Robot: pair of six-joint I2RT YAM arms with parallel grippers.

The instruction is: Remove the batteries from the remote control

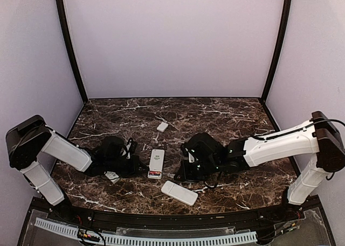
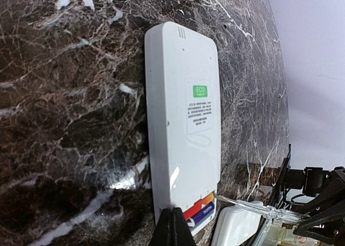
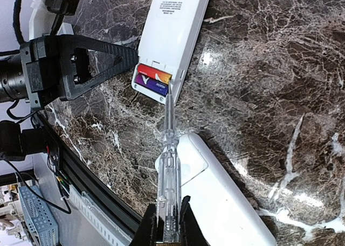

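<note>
The white remote (image 1: pixel 156 161) lies back-up, its battery bay open, with a red-orange battery (image 3: pixel 153 71) and a purple battery (image 3: pixel 151 83) inside. My left gripper is shut, nothing visible between its fingers, its tip against the remote's lower side. My right gripper is shut on a thin clear tool (image 3: pixel 170 165), whose tip reaches the batteries at the bay's edge.
A second white remote (image 1: pixel 179 193) lies in front, below the tool. A small white piece (image 1: pixel 162 126) rests behind. Another pale item (image 1: pixel 111 176) is partly under the left arm. The rear table is mostly clear.
</note>
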